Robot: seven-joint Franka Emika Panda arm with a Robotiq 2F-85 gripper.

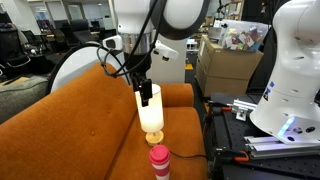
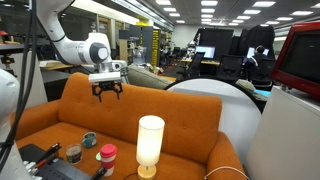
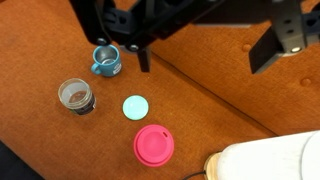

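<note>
My gripper is open and empty, its two dark fingers wide apart above the orange sofa (image 2: 190,115). Below it in the wrist view lie a blue-grey mug (image 3: 106,61), a clear glass (image 3: 76,95), a small pale-turquoise disc (image 3: 135,107) and a round pink-red lid (image 3: 154,145). That lid tops a red and white cup (image 1: 160,160). A lamp with a white cylindrical shade (image 2: 150,137) and a wooden base stands upright on the seat. In the second exterior view, the gripper (image 2: 107,91) hangs in front of the backrest, higher than the cups.
A thin cable runs from the lamp across the seat (image 2: 205,172). The sofa backrest (image 1: 70,115) rises behind the objects. Bare seat lies around the mug and disc. A dark stand (image 1: 240,130) carries the arm's white base.
</note>
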